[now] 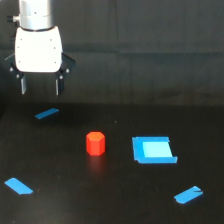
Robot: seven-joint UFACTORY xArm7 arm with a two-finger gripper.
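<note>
My gripper (40, 90) hangs at the upper left of the camera view, white-bodied with thin dark fingers set wide apart. It is open, and nothing shows between the fingers. A red block (95, 143), six-sided in outline, rests on the dark table, to the right of the gripper and nearer the camera. Off to the right of the block lies a blue square outline (138, 151) with a pale patch (157, 149) inside it. Block and square are clearly apart.
Short blue strips lie flat on the table: a back-left strip (47, 114), a front-left strip (18, 186) and a front-right strip (188, 195). Between the red block and the blue square the table is bare. Dark curtain-like material fills the background.
</note>
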